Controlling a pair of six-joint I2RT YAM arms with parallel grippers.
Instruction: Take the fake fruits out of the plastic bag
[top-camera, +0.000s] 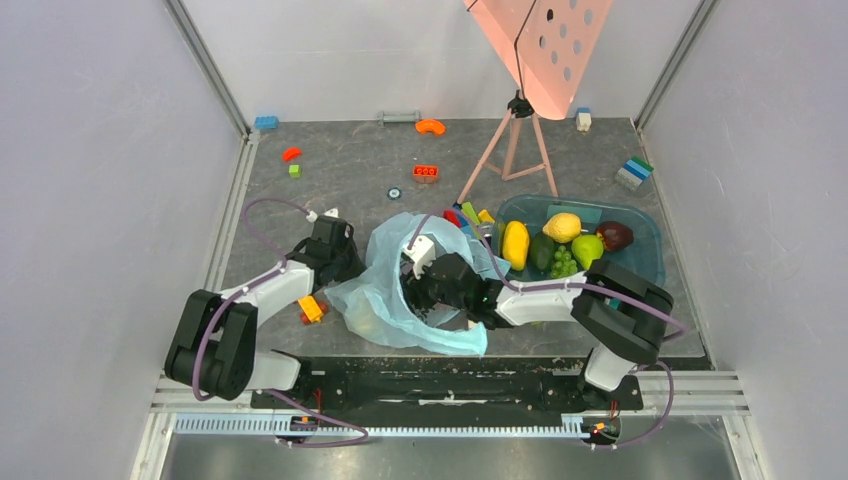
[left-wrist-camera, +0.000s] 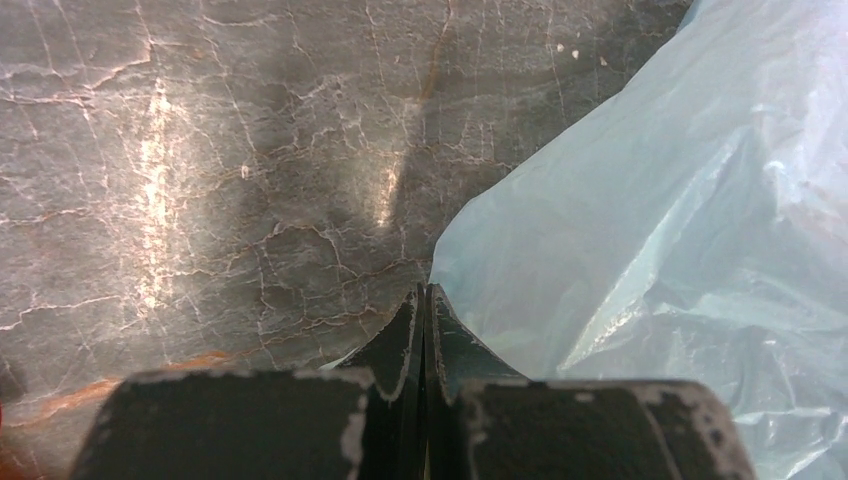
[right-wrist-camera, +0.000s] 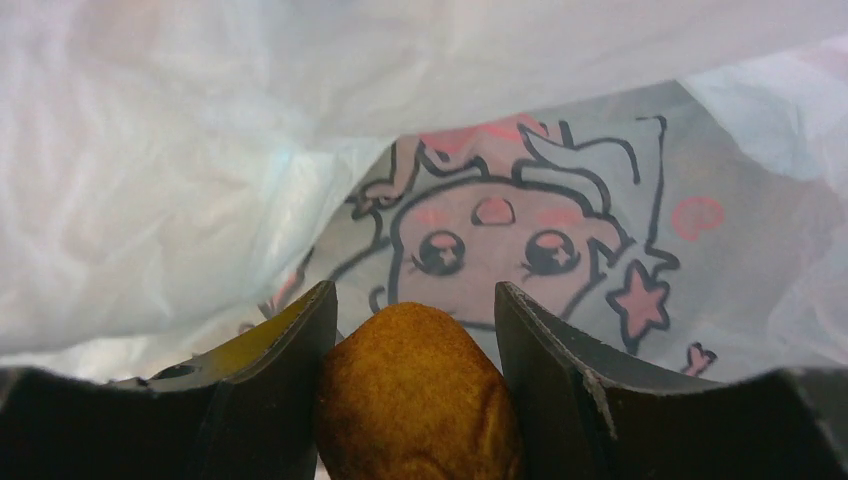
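Note:
The pale blue plastic bag (top-camera: 372, 305) lies crumpled at the middle of the table, its printed inner face showing in the right wrist view. My left gripper is shut at the bag's left edge, nothing clearly visible between its fingers. My right gripper is inside the bag, shut on an orange round fruit (right-wrist-camera: 415, 400); white plastic folds hang around and above it. From the top, the right gripper's fingertips are largely hidden by its wrist and the bag.
A translucent teal bin (top-camera: 640, 250) at the right holds several fruits. A pink tripod stand (top-camera: 515, 150) stands behind. Small bricks and toys are scattered at the back and left, with a yellow piece (top-camera: 310, 308) beside the left arm.

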